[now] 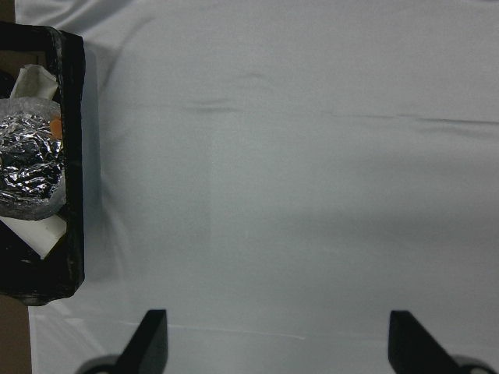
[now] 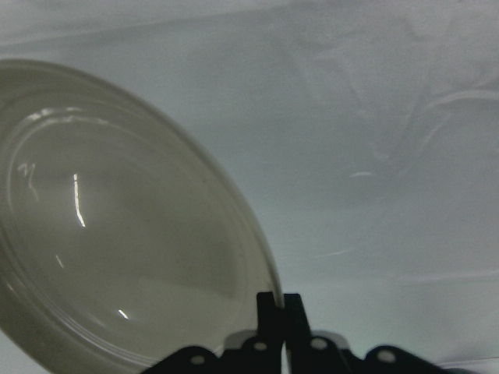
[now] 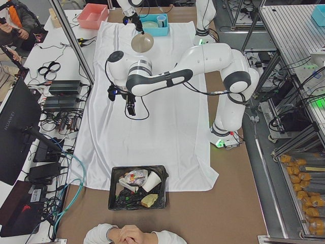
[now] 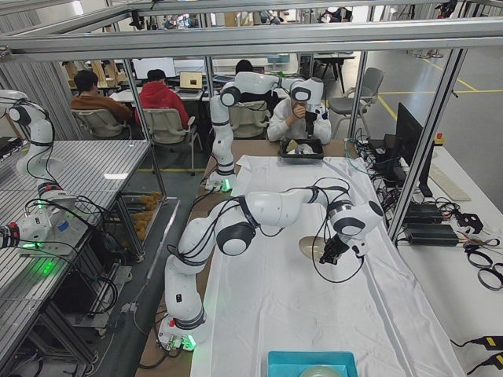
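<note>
A beige plate (image 3: 141, 43) (image 4: 310, 243) (image 2: 117, 218) hangs from my right gripper (image 3: 140, 31) (image 4: 334, 253), which is shut on its rim near the back of the white cloth. My left gripper (image 3: 122, 104) stands open over the middle of the cloth, empty between its fingers. A black bin (image 3: 112, 188) (image 1: 72, 171) with wrappers, a white cup and other litter sits at the cloth's front edge, partly seen in the left wrist view.
A cyan tub (image 3: 160, 32) (image 4: 279, 363) holding dishes stands at the back, a pink bin (image 3: 92, 15) on the side table. Monitor, cables and metal post line one side. The front half of the cloth is otherwise clear.
</note>
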